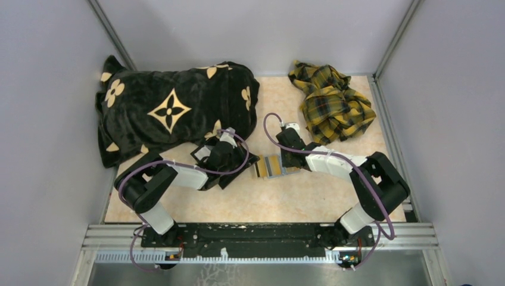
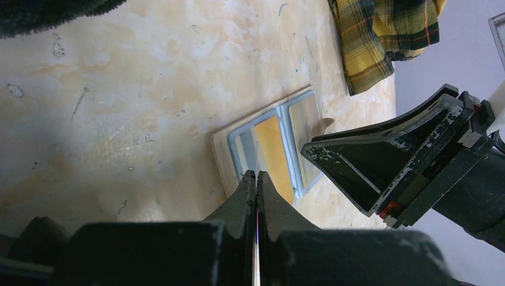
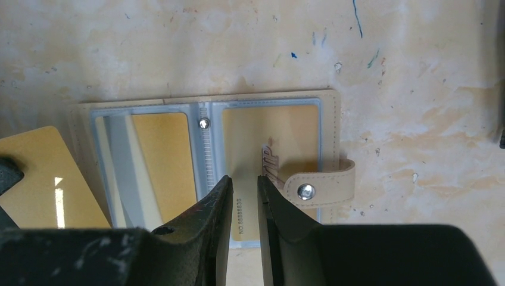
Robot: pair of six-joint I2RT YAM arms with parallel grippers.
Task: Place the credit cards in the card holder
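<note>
The card holder [image 3: 330, 131] lies opened flat on the table, with two blue-edged clear pockets showing gold cards inside. A gold credit card [image 3: 44, 170] stands at the holder's left side in the right wrist view, a dark fingertip of my left gripper pressed on it. In the left wrist view this card shows as a thin edge [image 2: 257, 156] between the fingers of my left gripper, which is shut on it. My right gripper is over the holder's right pocket. Its fingers stand narrowly apart; nothing shows between them but the holder's surface beyond.
A dark patterned cushion [image 1: 170, 110] fills the back left, and a yellow plaid cloth [image 1: 336, 107] lies at the back right. Beneath the left arm is a dark flat item [image 1: 235, 176]. The table's front middle [image 1: 280, 202] is bare.
</note>
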